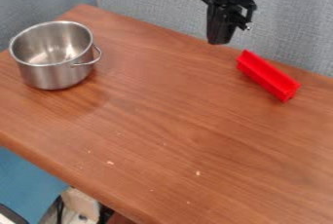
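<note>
My black gripper (221, 35) hangs from the top edge at the upper middle, above the back part of the table and to the left of a red block. Whether its fingers are open or shut is hard to tell. The red oblong block (267, 76) lies at an angle on the wooden table at the right, apart from the gripper. A steel pot (50, 72) with a side handle stands upright on the table at the left.
The wooden table (169, 150) has wide free room in the middle and front. Grey padded walls (143, 4) close it off at the back and left. Beyond the lower left edge is a blue surface with some cables.
</note>
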